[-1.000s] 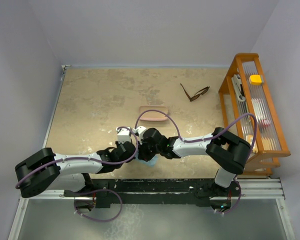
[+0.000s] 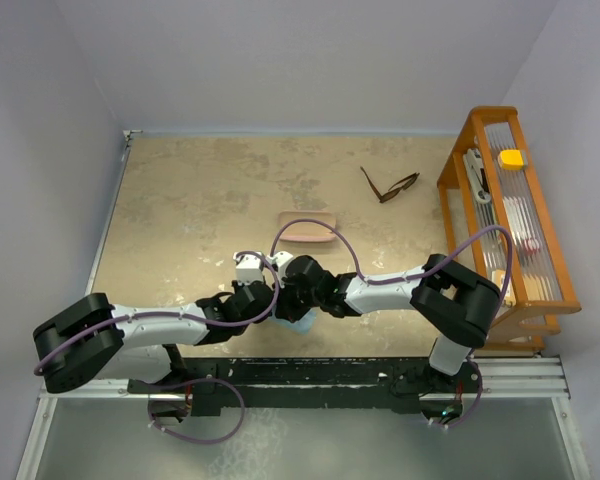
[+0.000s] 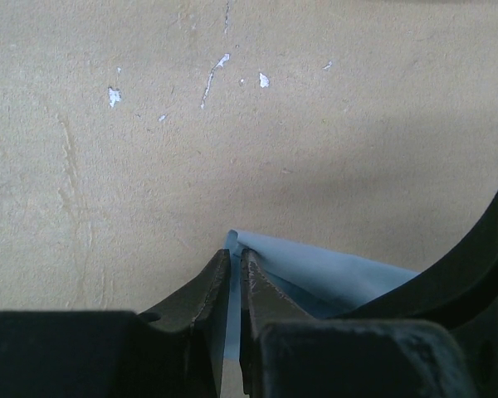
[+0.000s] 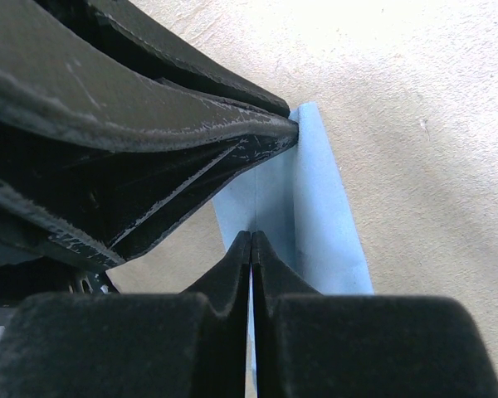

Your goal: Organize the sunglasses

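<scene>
Sunglasses lie on the back right of the table. A light blue cloth lies folded at the front middle, partly hidden under both grippers. My left gripper and right gripper are close together over it, both shut. The tips of the left one touch the cloth's folded edge; whether any cloth is between them is unclear. The right one's tips rest against the cloth, with nothing clearly between them.
A pink, tan-edged box sits at the table's middle. A wooden rack with a yellow item and other objects stands along the right side. The back left of the table is clear.
</scene>
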